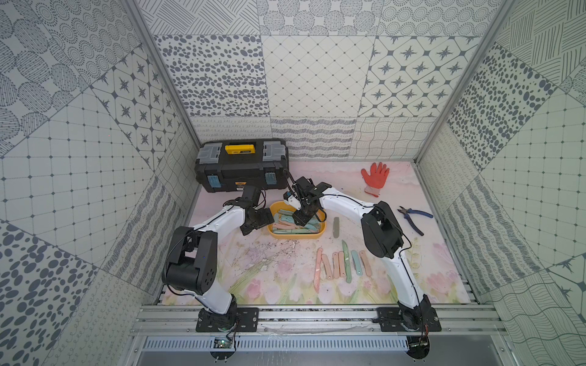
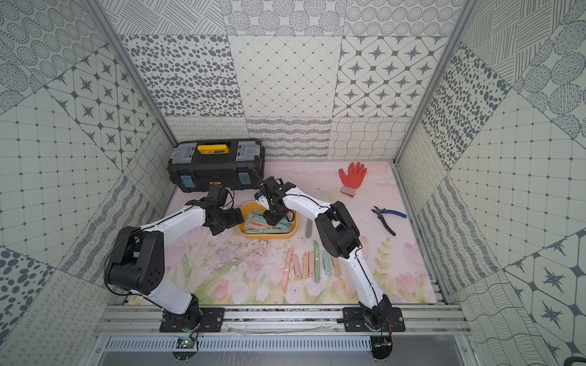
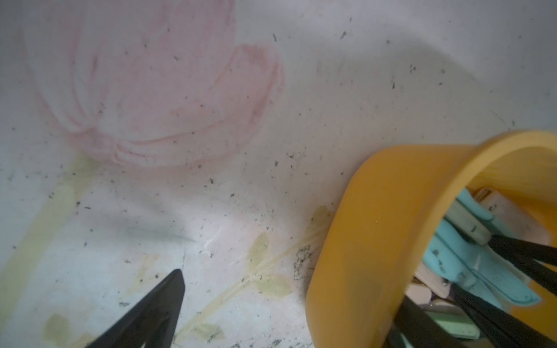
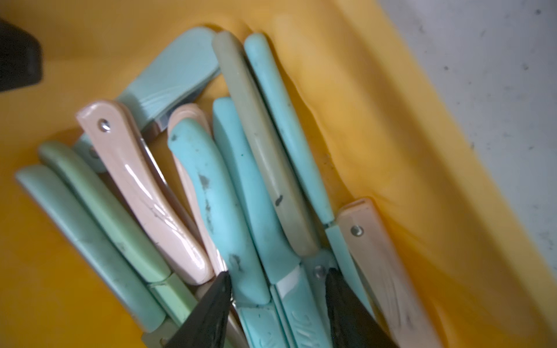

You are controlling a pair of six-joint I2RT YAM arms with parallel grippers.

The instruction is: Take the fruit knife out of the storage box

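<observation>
The yellow storage box (image 1: 274,231) holds several fruit knives with cyan, pink, green and grey handles, among them a cyan knife (image 4: 212,208) and a pink knife (image 4: 145,191). My right gripper is open low over these knives, fingertips either side of two cyan handles, with no grasp visible. My left gripper (image 1: 264,218) is open at the box's left end; in the left wrist view one finger is beside the box's wall and the other over the table.
A black toolbox (image 1: 241,167) stands behind the box. Several folded knives (image 1: 346,262) lie in a row at the front right. A red glove (image 1: 375,175) and pliers (image 1: 415,213) are on the right. The front left is clear.
</observation>
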